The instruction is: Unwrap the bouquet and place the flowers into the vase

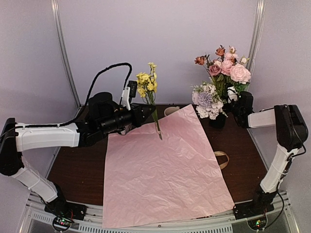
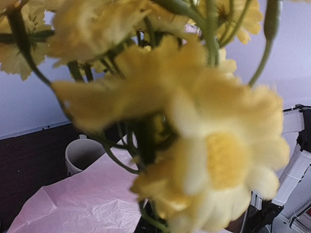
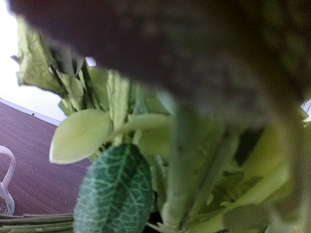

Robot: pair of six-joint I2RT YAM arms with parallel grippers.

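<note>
In the top view my left gripper (image 1: 151,109) is shut on the stems of the yellow flowers (image 1: 147,83). The bunch hangs upright, its stem ends over the pink paper. Yellow blooms (image 2: 226,160) fill the left wrist view and cover that gripper. At the right, my right gripper (image 1: 230,100) is shut on the stem of the white and purple flowers, above the dark vase (image 1: 217,121). White and purple flowers (image 1: 209,101) lean over the vase's left side. Leaves (image 3: 114,194) and stems crowd the right wrist view; whether the stem of the white and purple flowers is inside the vase cannot be seen.
Pink paper (image 1: 163,170) covers most of the middle of the dark table (image 1: 77,170). A white mug (image 2: 83,154) stands behind its far edge. A tan ribbon loop (image 1: 222,159) lies at its right. Bare table shows on both sides.
</note>
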